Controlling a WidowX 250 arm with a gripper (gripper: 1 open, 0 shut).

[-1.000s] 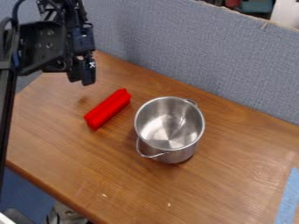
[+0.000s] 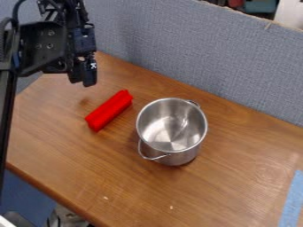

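Observation:
A red cylindrical object lies on the wooden table, left of centre, angled from lower left to upper right. Just to its right stands an empty stainless steel pot with wire handles. My black gripper hangs at the upper left, above and behind the red object and apart from it. Its fingers are small and dark in this view; nothing shows held between them.
A grey padded partition runs along the back of the table. A pale blue strip lies at the right edge. The table's front and right areas are clear.

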